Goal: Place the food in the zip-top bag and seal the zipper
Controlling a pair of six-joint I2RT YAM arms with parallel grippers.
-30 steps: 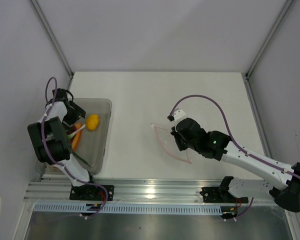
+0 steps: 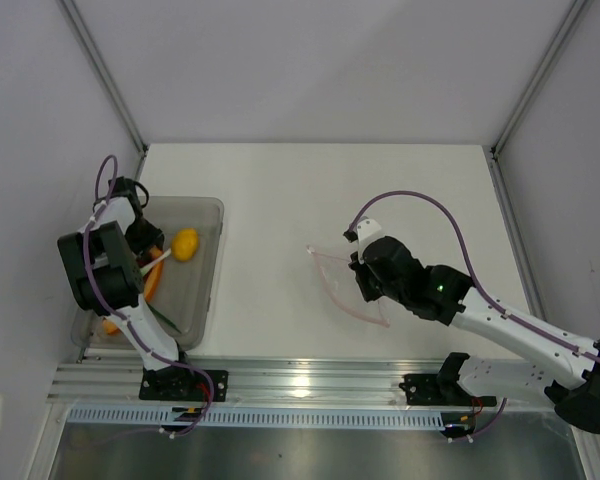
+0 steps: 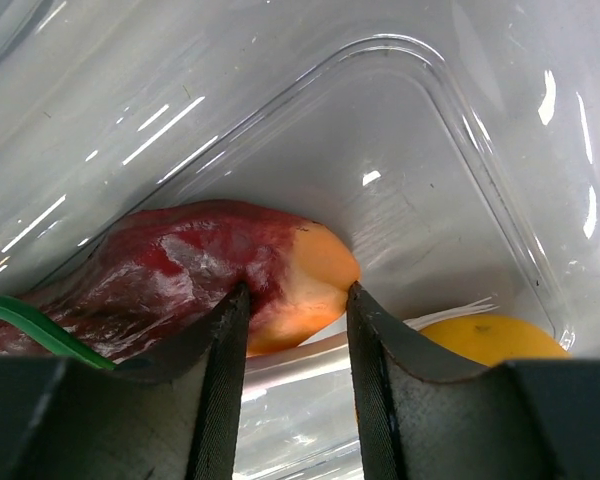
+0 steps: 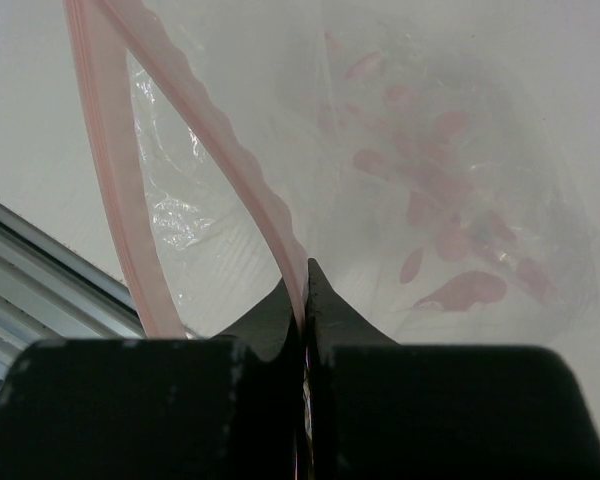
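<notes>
In the left wrist view a mottled red food piece with an orange tip [image 3: 180, 250] lies in the bin. My left gripper is partly open above it, its fingers on either side of the orange tip; whether they touch it I cannot tell. A pale stalk [image 3: 300, 362] crosses behind the fingers, and a yellow fruit [image 3: 495, 338] sits at the right. The clear zip top bag [image 2: 342, 292] hangs from my right gripper, which is shut on its edge by the pink zip strip [image 4: 225, 140]. Its mouth gapes.
The grey bin [image 2: 208, 270] stands at the table's left side, its walls close around my left gripper. Long orange food [image 2: 153, 282] and something green [image 2: 164, 319] lie inside. White table [image 2: 270, 230] between bin and bag is clear.
My left gripper has shifted slightly within the bin, over the red and orange piece. The right gripper has drifted a little right, carrying the bag's edge along.
</notes>
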